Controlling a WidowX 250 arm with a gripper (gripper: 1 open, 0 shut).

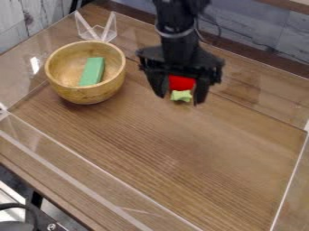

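A black robot arm hangs from the top centre, its gripper open, fingers spread apart and pointing down. Just behind and between them sit a red object and a pale green object on the wooden table; the gripper partly hides both. At the left a yellow bowl holds a green block.
White rabbit-ear-like shapes stand behind the bowl at the upper left, near a pale wall. The front and right of the table are clear. A dark cable-like piece shows at the lower left corner.
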